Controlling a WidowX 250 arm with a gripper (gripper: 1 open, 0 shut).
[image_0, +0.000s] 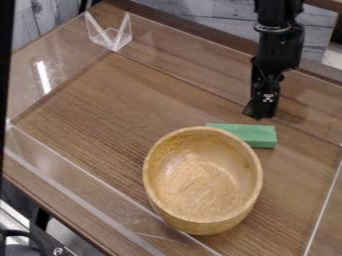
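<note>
My black gripper hangs from the top right, lowered close to the wooden table just behind a green block. Whether its fingers are open is hard to make out against the dark arm. The green block lies flat, right up against a large light-wooden bowl that sits in the front middle of the table.
A clear plastic container stands at the back left. The left and middle of the wooden table are otherwise clear. Raised edges border the table.
</note>
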